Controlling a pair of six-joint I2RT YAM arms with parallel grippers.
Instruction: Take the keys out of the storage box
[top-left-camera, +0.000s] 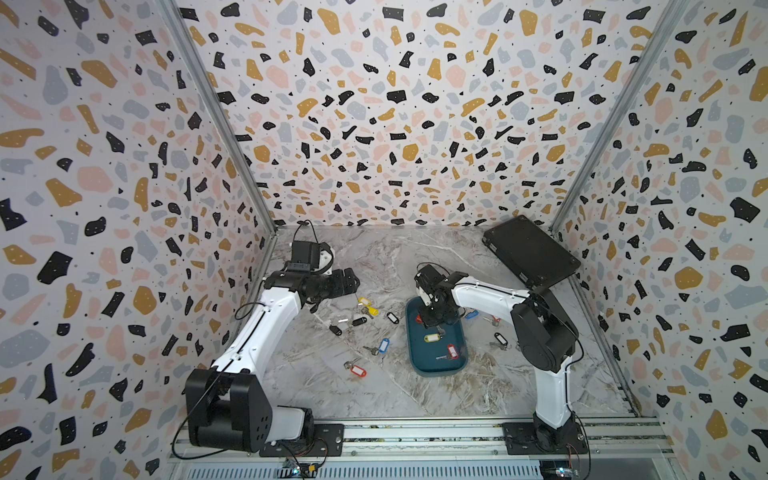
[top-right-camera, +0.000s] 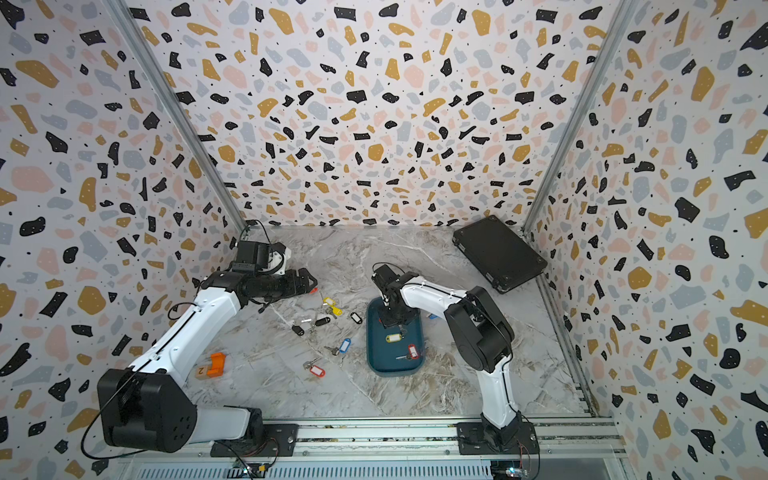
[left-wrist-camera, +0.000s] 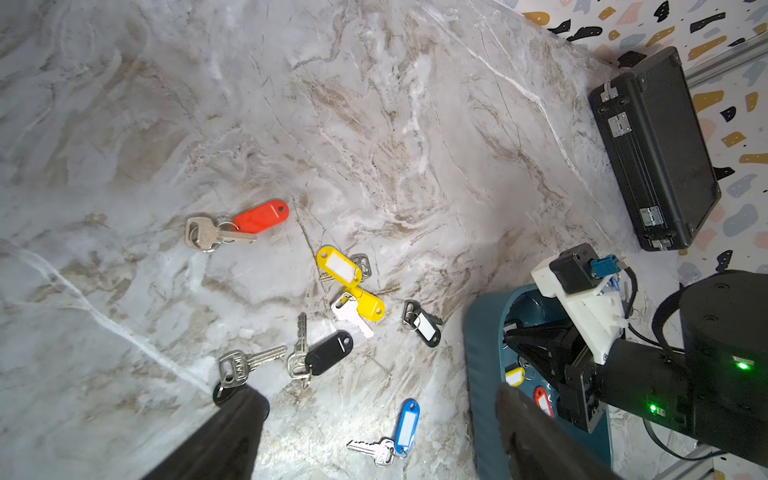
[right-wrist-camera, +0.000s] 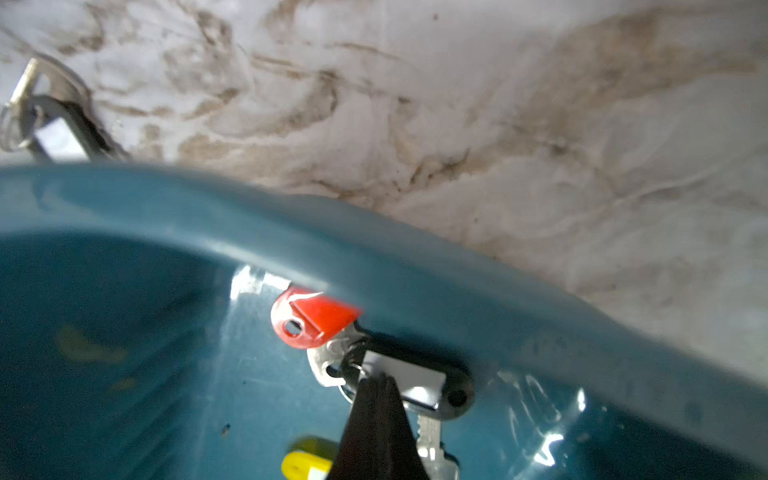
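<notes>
Inside the teal storage box (right-wrist-camera: 184, 188), against its far wall, lies a black-tagged key (right-wrist-camera: 428, 388) with a white label. My right gripper reaches down over it, fingertips together, with nothing seen between them; the black tag sits outside the fingers. A red tag (right-wrist-camera: 312, 317) touches that key's upper left. A yellow-tagged key (top-left-camera: 432, 337) and another red-tagged key (top-left-camera: 452, 350) also lie in the box. Over the table to the left, my left gripper (top-left-camera: 352, 281) hangs open, its blurred fingers (left-wrist-camera: 212, 436) wide apart and empty.
Left of the box, several keys lie on the marble: blue-tagged (left-wrist-camera: 406, 428), black-tagged (left-wrist-camera: 329, 352), yellow-tagged (left-wrist-camera: 340, 265) and red-tagged (left-wrist-camera: 262, 216). A black case (top-left-camera: 532, 250) stands at the back right. The back middle of the table is clear.
</notes>
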